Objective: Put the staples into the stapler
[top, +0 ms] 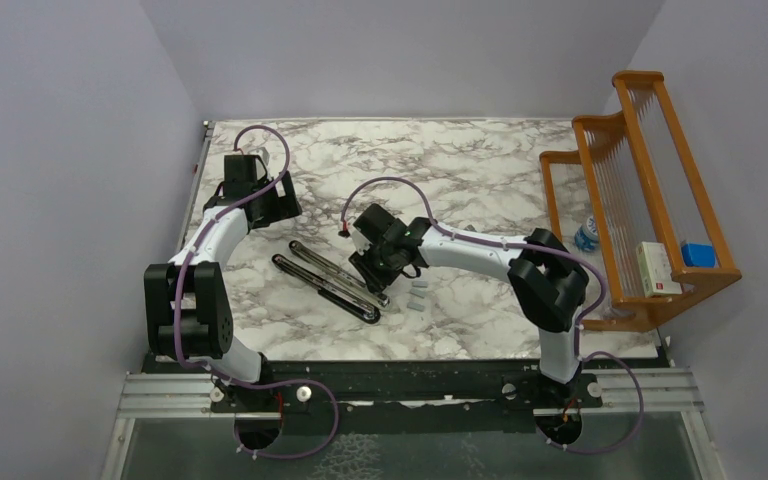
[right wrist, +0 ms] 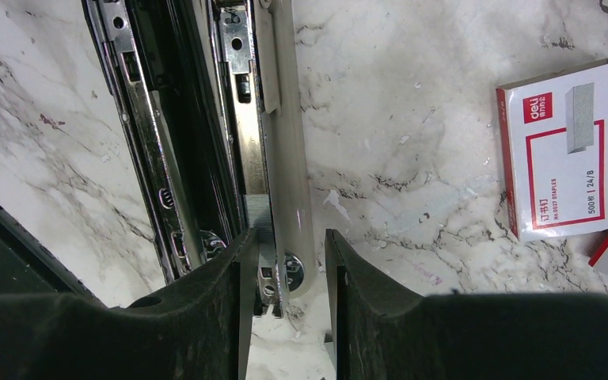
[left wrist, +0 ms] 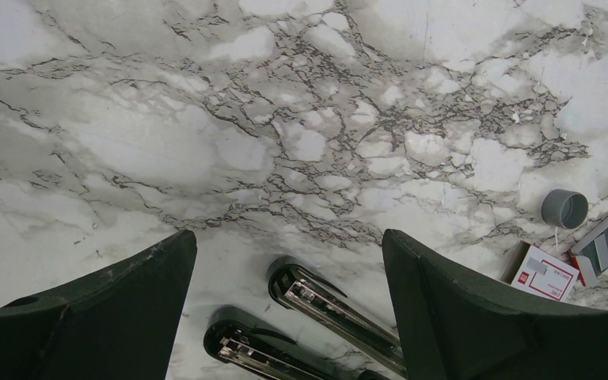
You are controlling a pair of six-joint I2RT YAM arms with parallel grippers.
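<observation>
Two long stapler bodies lie side by side in the top view: a black one (top: pixel 327 290) and a lighter, grey-edged one (top: pixel 325 263). In the right wrist view, a grey staple strip (right wrist: pixel 259 212) sits in the metal channel of the lighter stapler (right wrist: pixel 291 158), near its end. My right gripper is at that end, fingers apart; its left finger (right wrist: pixel 241 273) partly covers the channel beside the strip, and the other finger stands clear to the right. Away at the back left, my left gripper is open and empty above bare table.
Several small grey strips (top: pixel 417 293) lie right of the staplers. A white and red staple box (right wrist: pixel 560 158) is on the table, with a grey cap (left wrist: pixel 564 208) and an opened small box (left wrist: pixel 606 241) nearby. A wooden rack (top: pixel 650 190) stands at the right.
</observation>
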